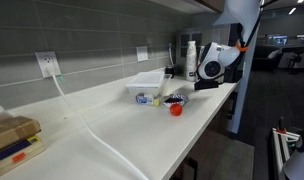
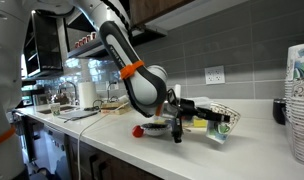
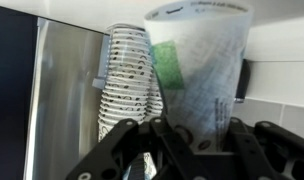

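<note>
A pale paper cup with a green patch (image 3: 195, 72) fills the middle of the wrist view, and my gripper is shut on it. Exterior view 2 has the held cup (image 2: 219, 131) at the tip of the dark gripper (image 2: 214, 117), over the white counter; whether it touches the surface I cannot tell. A tall stack of patterned paper cups (image 2: 299, 92) stands at the right edge there. The wrist view has stacked cups (image 3: 125, 85) just left of the held one. At the far end of the counter in exterior view 1, the gripper is a dark shape just below the white arm.
A white basket (image 1: 146, 82) sits against the wall with a jar (image 1: 147, 99) in front. A red ball-like thing (image 1: 176, 110) and a dark dish (image 1: 176, 99) lie near the counter's front edge. Much of the white counter (image 1: 102, 130) is clear.
</note>
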